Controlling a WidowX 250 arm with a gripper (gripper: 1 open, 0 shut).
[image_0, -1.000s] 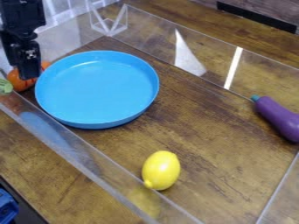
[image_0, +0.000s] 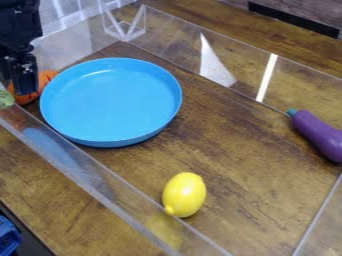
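The black gripper (image_0: 19, 70) is at the far left, partly cut off by the frame edge, low over an orange carrot (image_0: 42, 84) with green leaves. The gripper is open, its fingers around or just above the carrot; whether they touch it cannot be told. The carrot lies against the left side of a blue plate (image_0: 112, 100).
A yellow lemon (image_0: 183, 195) lies front centre, a purple eggplant (image_0: 318, 135) at the right. Clear plastic walls border the wooden surface (image_0: 234, 140), whose middle is free. A dark blue object (image_0: 7, 240) is cut off at lower left.
The gripper has shifted slightly left from where it was about a second ago, leaving more of the carrot in sight. The plate, lemon and eggplant are unmoved.
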